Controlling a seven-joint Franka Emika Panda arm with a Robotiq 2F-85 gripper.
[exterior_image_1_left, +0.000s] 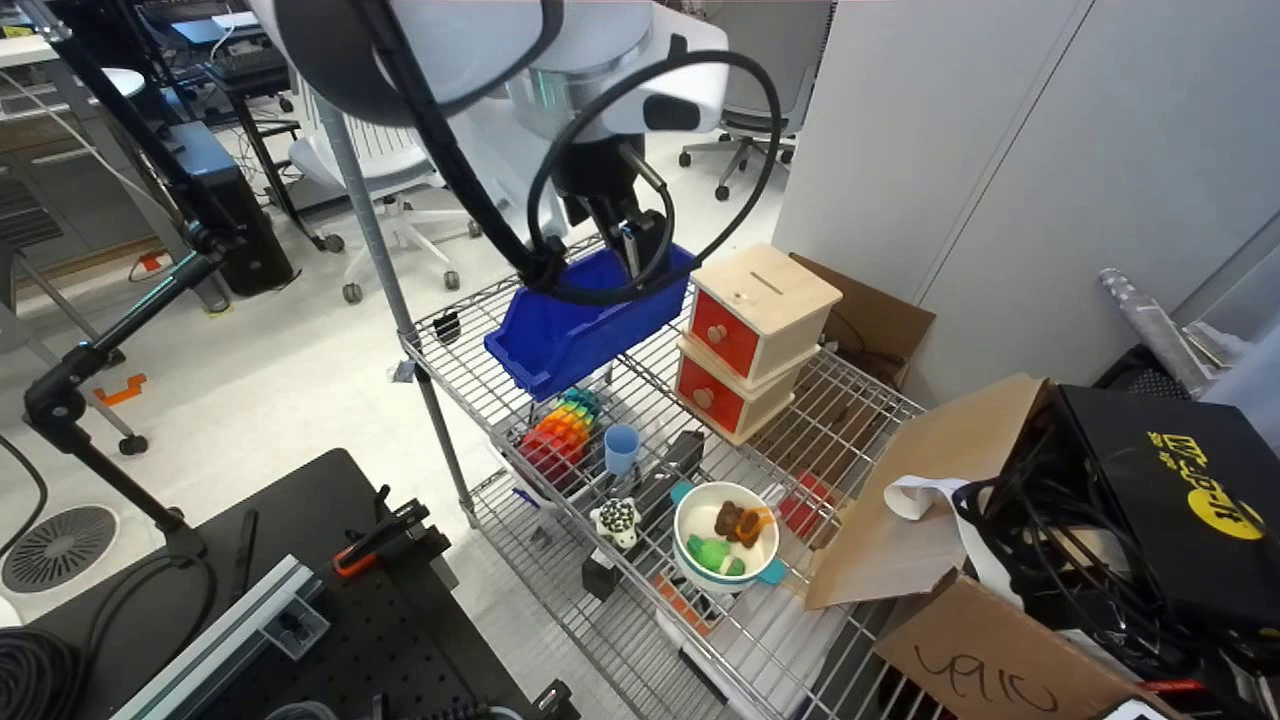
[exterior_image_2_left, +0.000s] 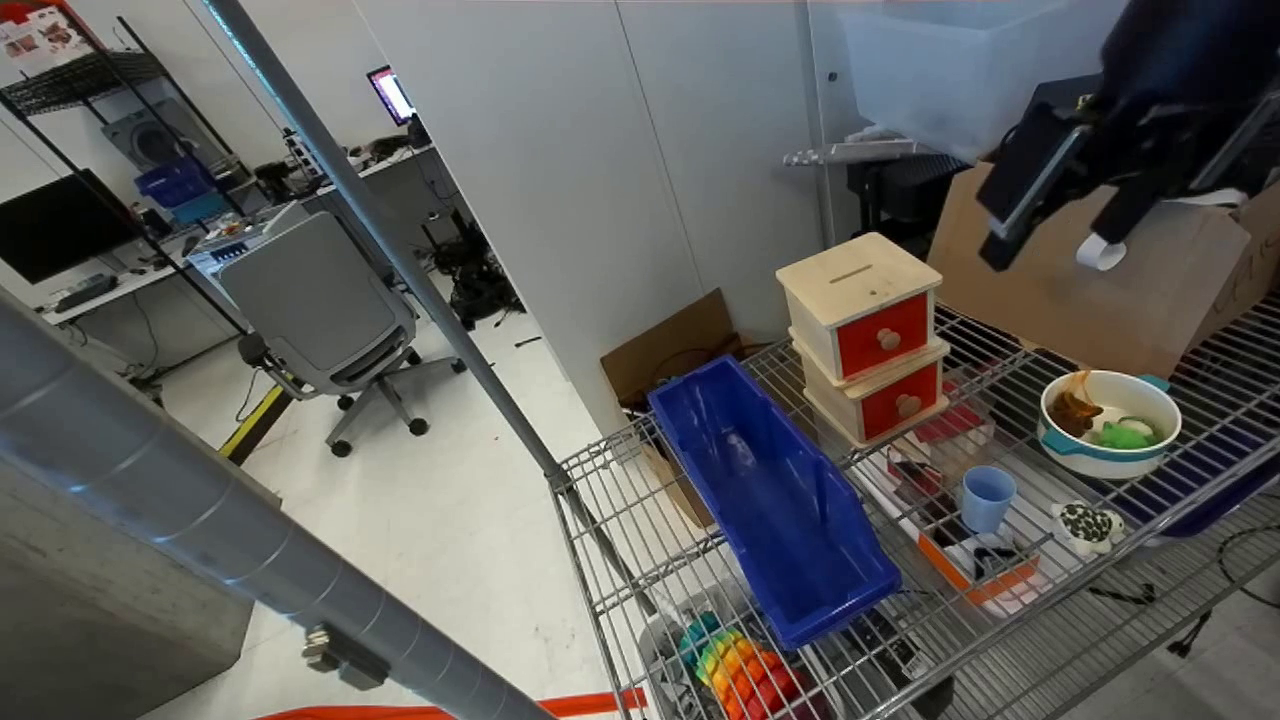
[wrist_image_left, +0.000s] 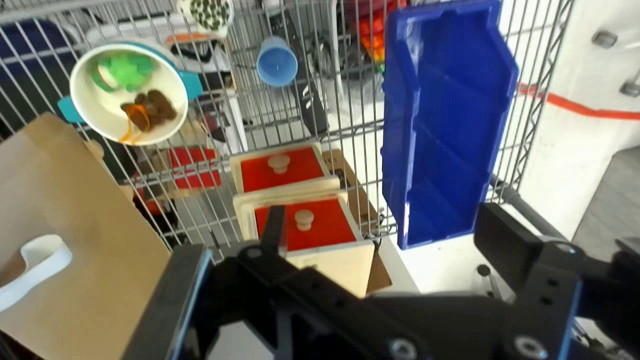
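Observation:
My gripper is open, its two fingers wide apart with nothing held between them. In the wrist view, it hangs above the wire shelf; the wooden box with red drawers (wrist_image_left: 327, 264) shows beyond the left finger, and the long blue bin (wrist_image_left: 456, 120) lies farther right. Exterior view 1 has the gripper (exterior_image_1_left: 632, 246) in front of the bin's back part. A white bowl with teal handles (exterior_image_2_left: 1110, 456) holds a green toy (wrist_image_left: 129, 71) and a brown toy with an orange piece (wrist_image_left: 150, 111). Both drawers look closed.
A light blue cup (wrist_image_left: 277, 62) and a black-and-white spotted object (exterior_image_1_left: 617, 521) are near the bowl. An open cardboard box (exterior_image_1_left: 924, 480) borders the shelf on one side. Rainbow-coloured items (exterior_image_2_left: 744, 672) show below the bin through the wires.

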